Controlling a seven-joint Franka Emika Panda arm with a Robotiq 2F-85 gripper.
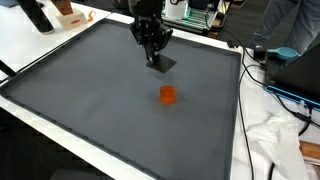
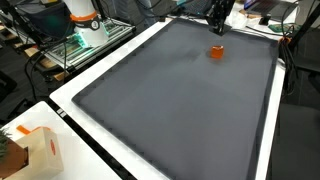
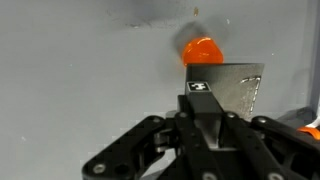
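A thin, square grey plate with a metallic sheen is pinched by one side in my gripper. In exterior view 1 the plate looks dark and hangs tilted from the shut fingers, above the table. A round orange object lies on the table just in front of it, apart from the gripper. In the wrist view the orange object is partly covered by the plate. Exterior view 2 shows the orange object near the far edge, with the gripper behind it.
The large grey table is mostly bare, with free room on its left and front. Black cables run past the right edge. White crumpled material lies off the table to the right.
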